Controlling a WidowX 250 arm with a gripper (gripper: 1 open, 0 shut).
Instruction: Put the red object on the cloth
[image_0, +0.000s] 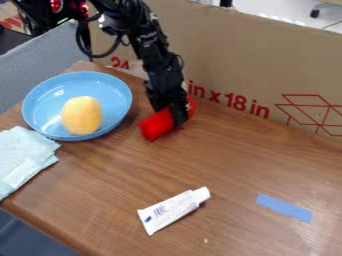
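Note:
The red object (156, 126) lies on the wooden table, close to the cardboard wall and to the right of the blue plate. Reaching down from the top, the black arm has its gripper (175, 117) right over the red object's far part, covering some of it. The fingers are dark and small here, so whether they are closed around it cannot be told. At the left edge lies the pale blue-white cloth (19, 158), with nothing on it.
A blue plate (120, 89) holding a yellow, rounded object (82, 115) stands between the red object and the cloth. A white tube (174, 210) lies near the front, and blue tape (285, 208) marks the right. Cardboard (254, 60) walls off the back. The table's middle is clear.

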